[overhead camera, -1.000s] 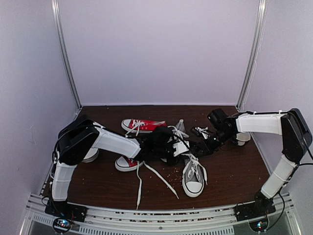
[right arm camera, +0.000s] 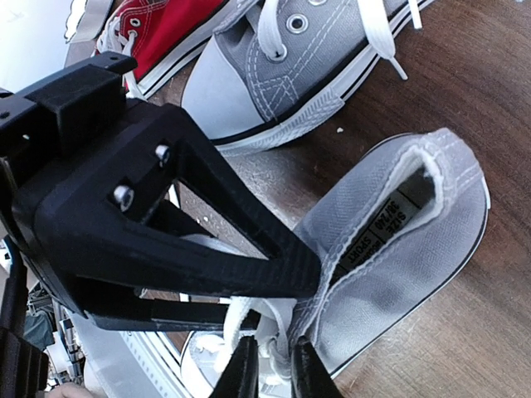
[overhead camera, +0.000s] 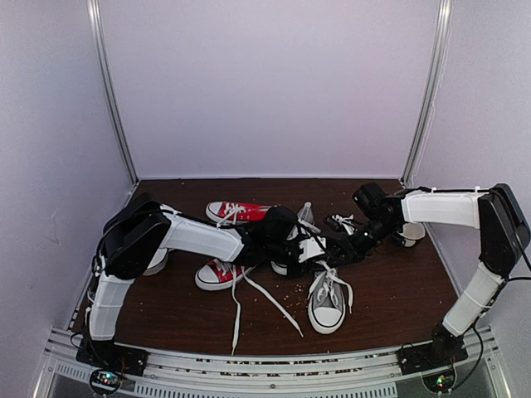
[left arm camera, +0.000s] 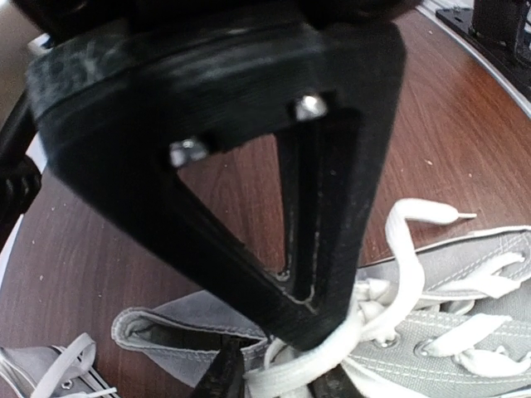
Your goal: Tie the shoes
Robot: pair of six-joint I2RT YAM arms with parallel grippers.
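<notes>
The grey shoe (overhead camera: 327, 308) lies toe to the front under both grippers, white laces (left arm camera: 406, 257) loose and partly bunched at its top. My left gripper (overhead camera: 311, 257) reaches across from the left to the collar, among the laces; in the left wrist view a white lace crosses by its fingertips, and how far it is open is hard to tell. My right gripper (overhead camera: 332, 255) is at the same spot from the right, shut, its tips low at the knot in the right wrist view; whether lace is between them is unclear.
Red shoes (overhead camera: 211, 275) (overhead camera: 241, 211) lie at left and back, long laces toward the front. Another grey shoe (right arm camera: 282, 75) is behind the grippers. More shoes stand at the right back and far left. The front right of the table is clear.
My left arm has shifted slightly, its wrist raised a little. The grey shoe and right arm look almost unchanged.
</notes>
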